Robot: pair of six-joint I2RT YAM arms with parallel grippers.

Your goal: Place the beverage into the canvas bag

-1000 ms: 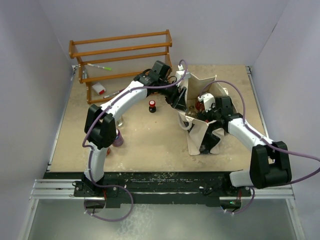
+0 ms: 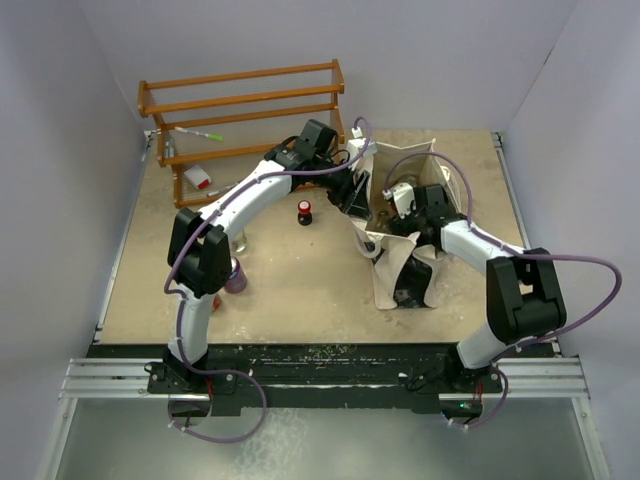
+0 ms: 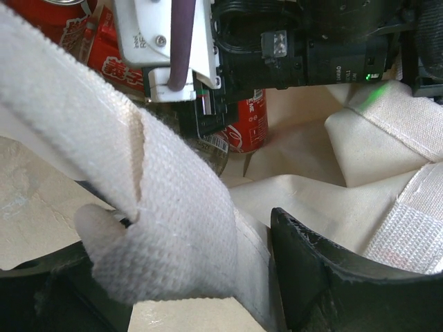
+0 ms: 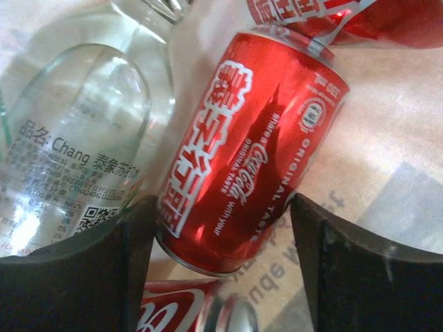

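Note:
The canvas bag [image 2: 400,280] stands at the right of the table. My left gripper [image 2: 355,200] is at its left rim; in the left wrist view the canvas edge [image 3: 166,207] lies between the fingers. My right gripper [image 2: 400,215] reaches inside; in the right wrist view its fingers straddle a red Coca-Cola can [image 4: 249,145], with a clear bottle [image 4: 76,138] beside it and more red cans around. How tightly either finger grips cannot be seen.
A small dark bottle with red cap [image 2: 305,213] stands mid-table; a purple item [image 2: 236,277] and other items are at left by my left arm. A wooden rack [image 2: 240,100] stands at the back. The front middle of the table is clear.
My right arm has moved left inside the bag, its gripper shifting toward the bag's left side. The left arm is nearly still.

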